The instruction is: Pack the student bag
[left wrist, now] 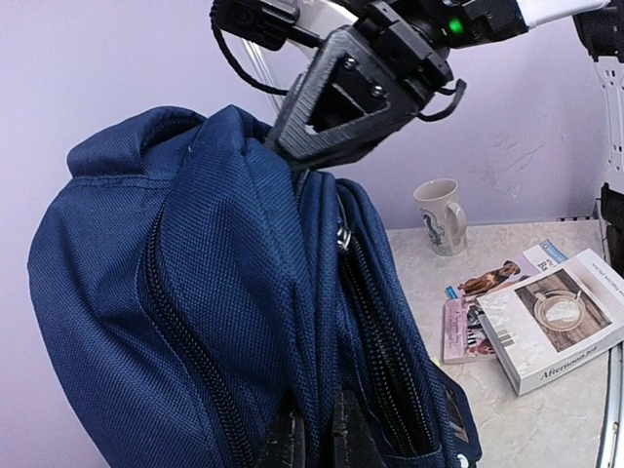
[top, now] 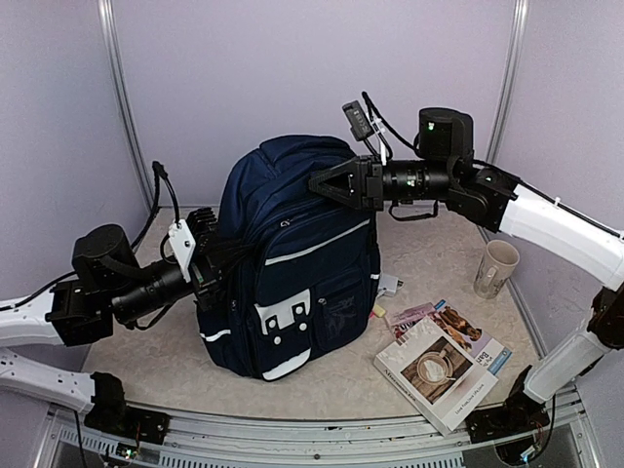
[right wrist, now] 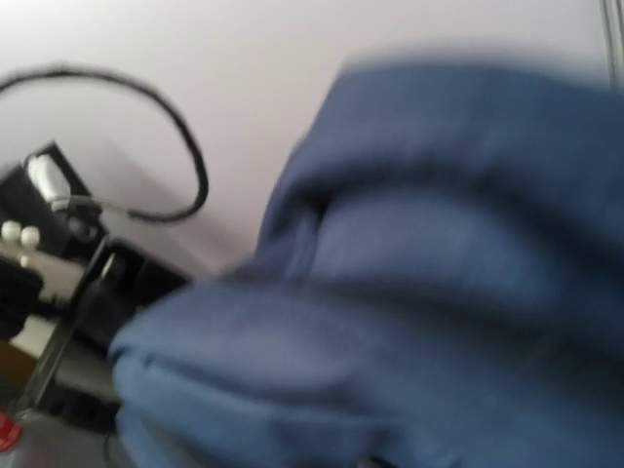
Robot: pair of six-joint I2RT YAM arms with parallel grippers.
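The navy backpack [top: 314, 278] stands in the middle of the table, leaning a little to the right. My left gripper [top: 244, 253] is at its left side. In the left wrist view this gripper is shut on a fold of blue fabric beside an open zipper [left wrist: 375, 341]. My right gripper [top: 314, 182] reaches the bag's upper right edge; whether its fingers grasp cloth cannot be told. Blurred blue fabric [right wrist: 390, 322] fills most of the right wrist view and hides those fingertips. The bag's inside is hidden.
A thick white book [top: 434, 375] lies at front right, partly over magazines [top: 468, 331]. Behind them stands a mug [top: 496, 268]. A white charger [top: 389, 284] lies close to the bag's right side. Bare table [top: 429, 253] shows at the back right.
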